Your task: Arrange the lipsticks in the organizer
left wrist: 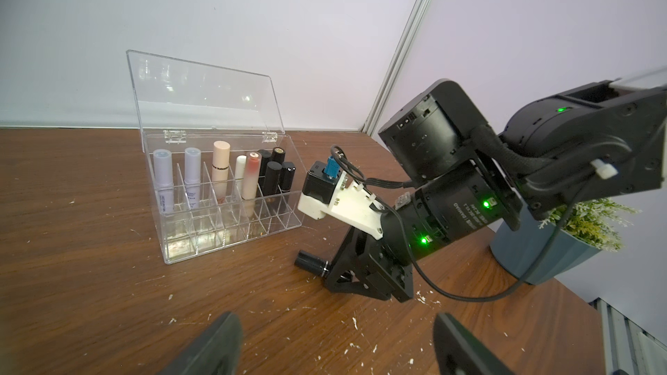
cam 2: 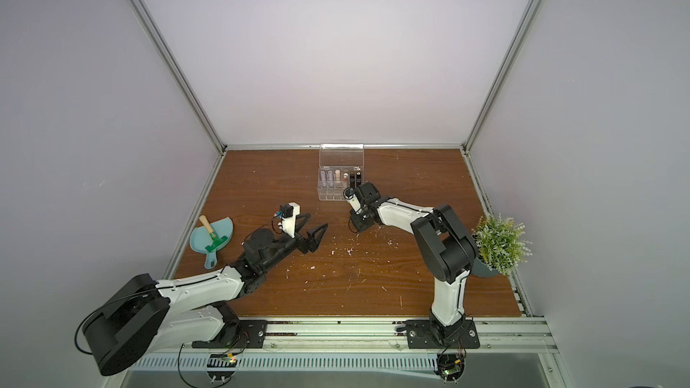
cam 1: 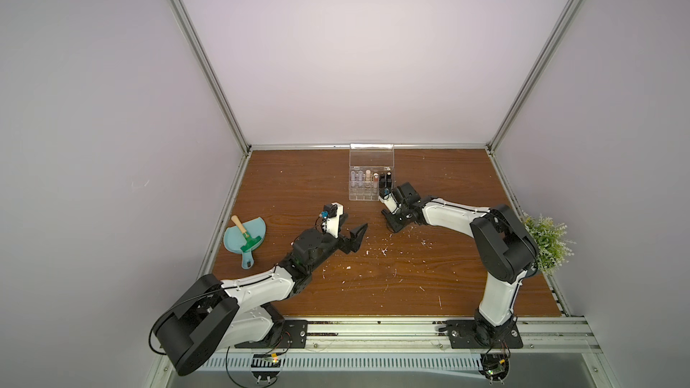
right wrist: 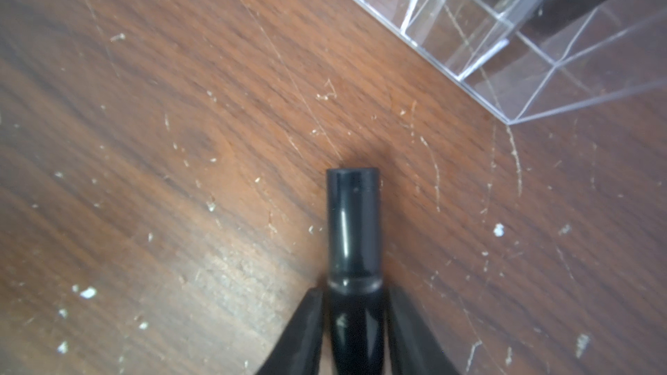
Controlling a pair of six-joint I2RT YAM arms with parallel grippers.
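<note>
A glossy black lipstick lies on the table just in front of the organizer; its end [left wrist: 310, 261] also shows in the left wrist view. My right gripper is low over it, one blurred finger [right wrist: 303, 330] on each side, close to its sides; whether they press on it cannot be told. The clear organizer [left wrist: 172, 239], lid raised, holds several upright lipsticks: two lilac ones [left wrist: 164, 173], a peach one [left wrist: 221, 163], a white one, a pink one [left wrist: 250, 177] and several black ones [left wrist: 272, 179]. My left gripper stands open and empty.
A blue dustpan [cam 1: 233, 242] with a green-and-wood brush [cam 1: 251, 242] lies at the left edge. A potted plant [cam 2: 501, 244] stands at the right edge. Pale scraps dot the middle of the table, otherwise clear at front and right.
</note>
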